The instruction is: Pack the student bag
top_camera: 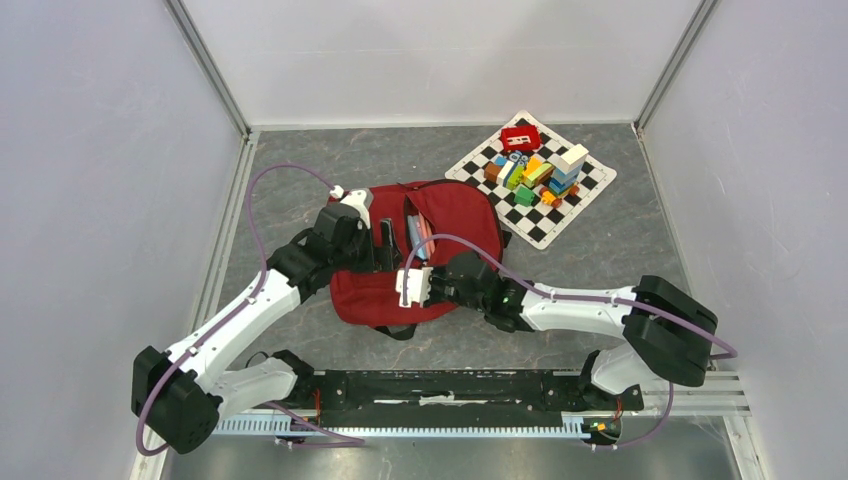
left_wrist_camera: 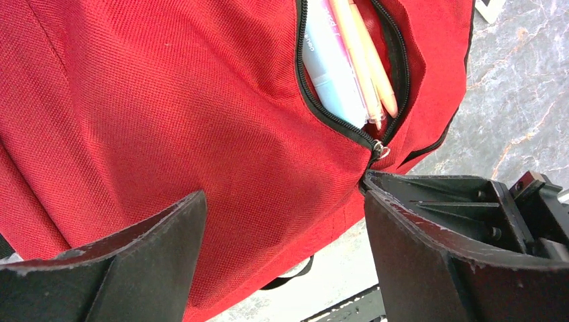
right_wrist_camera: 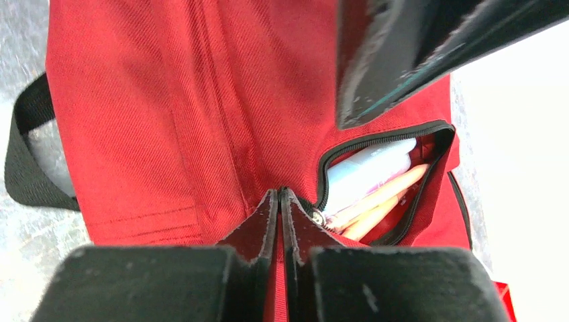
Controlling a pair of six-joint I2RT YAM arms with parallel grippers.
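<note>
The red bag lies in the middle with its zipped pocket open, showing a light-blue bottle and peach pens. My left gripper is open over the bag's red fabric, nothing between its fingers. My right gripper has its fingertips close together at the black zipper pull beside the pocket's lower end; how firmly they hold it is hard to tell. In the left wrist view the right gripper's black body reaches that zipper end from the lower right.
A checkered mat at the back right holds colored blocks and a red case. Grey floor around the bag is clear; white walls border the sides and back. Both arms are close together over the bag.
</note>
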